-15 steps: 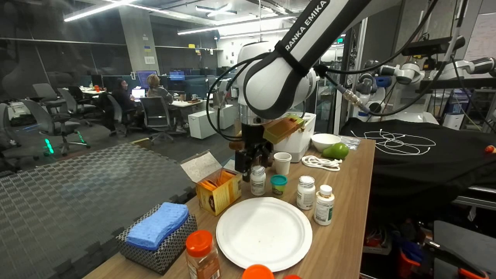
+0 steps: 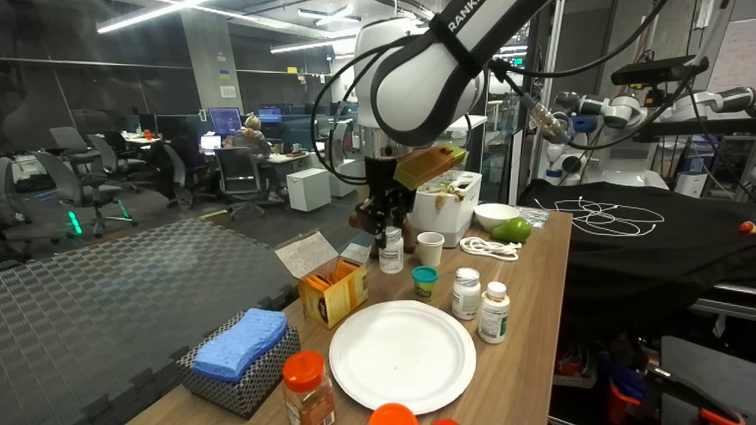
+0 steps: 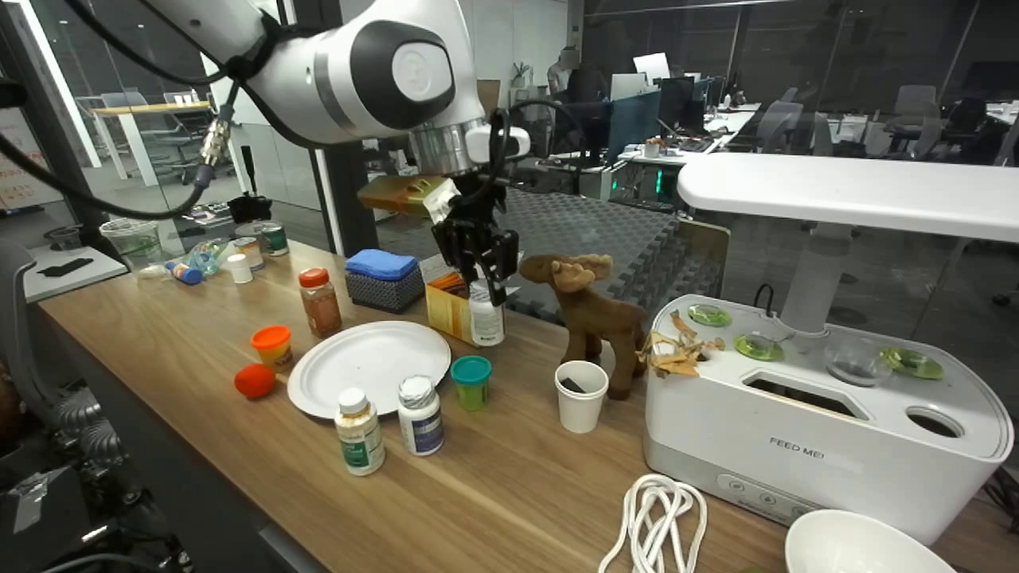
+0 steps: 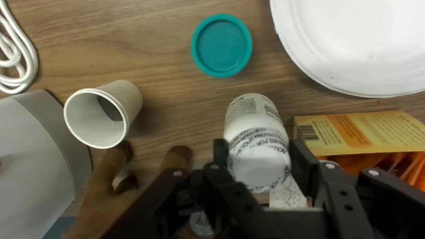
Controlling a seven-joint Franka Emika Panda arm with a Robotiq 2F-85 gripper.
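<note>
A white bottle [image 4: 257, 159] with printing around its top is pinched between the black fingers of my gripper. In exterior view 1 the same bottle [image 2: 391, 256] hangs under the gripper, upright, and looks raised off the table. Exterior view 2 has the bottle [image 3: 486, 320] in front of the yellow tea box [image 3: 449, 307]. A teal-lidded tub [image 4: 221, 45] and a white paper cup [image 4: 97, 115] stand near it. My fingers hide part of the bottle's sides.
The white plate [image 2: 402, 358] is empty. Two more white bottles, one blue-labelled [image 3: 420, 420] and one green-labelled [image 3: 359, 439], stand beside it. A brown plush moose [image 3: 602, 320] and a white planter [image 3: 745, 449] are close to the gripper's side.
My gripper and the bottle have risen. The bottle was lower and closer to the tub. The other tabletop things have stayed put.
</note>
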